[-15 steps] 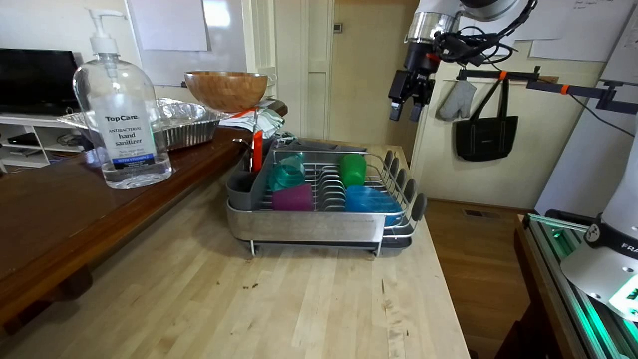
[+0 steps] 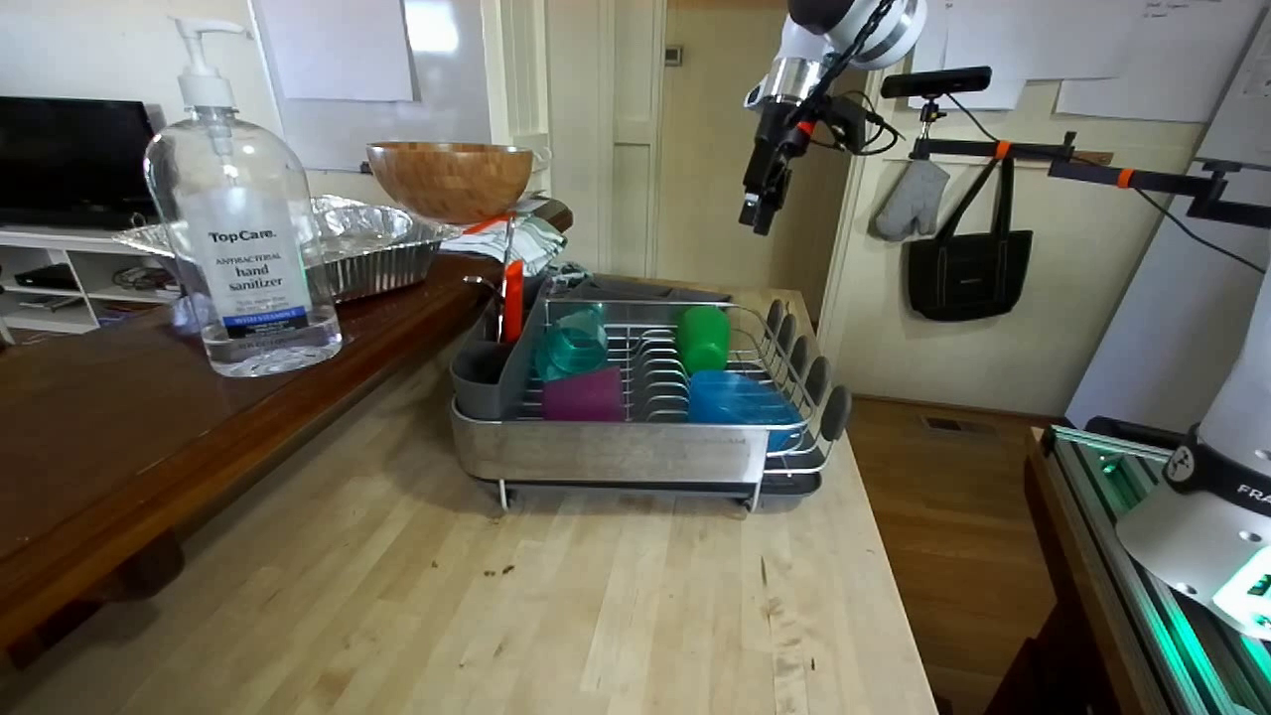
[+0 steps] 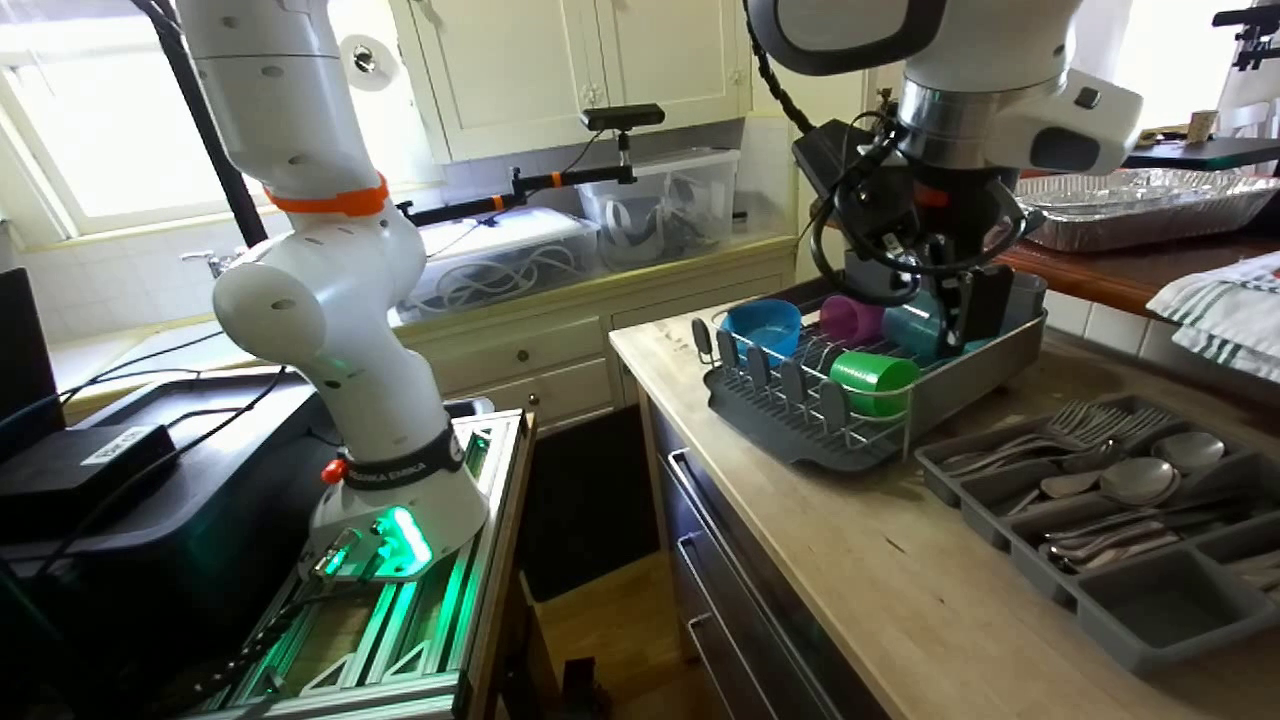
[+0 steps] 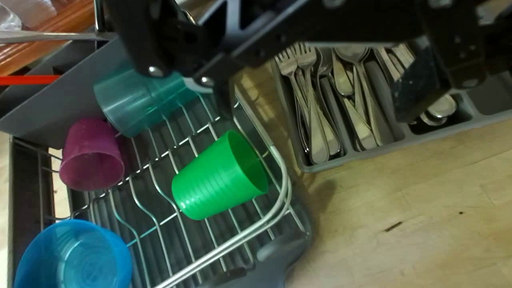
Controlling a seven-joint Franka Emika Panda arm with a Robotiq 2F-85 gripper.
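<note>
My gripper [image 2: 759, 218] is open in the air above the dish rack [image 2: 614, 453], its fingers empty. In the wrist view its dark fingers [image 4: 416, 89] stand wide apart, with the cutlery tray seen below the gap. A green cup [image 4: 218, 177] lies on its side on the rack's wires. A teal cup [image 4: 139, 103] rests by the grey utensil holder, partly covered by the gripper in that view. Near it is a purple cup [image 4: 91, 156] on its side. The blue bowl [image 4: 74, 257] sits at a corner of the rack, cut off by the frame edge.
A grey cutlery tray [image 3: 1104, 600] with forks, spoons and other silverware stands close beside the rack. A red-handled utensil [image 2: 513, 304] sticks up from the holder. Sanitizer [image 2: 244, 262] and a wooden bowl [image 2: 450, 179] stand on the raised counter. Bare worktop [image 2: 643, 596] lies clear.
In exterior view 1 my gripper has moved left and slightly down, and turned so its fingers overlap from that side. The cups, bowl and rack have not moved.
</note>
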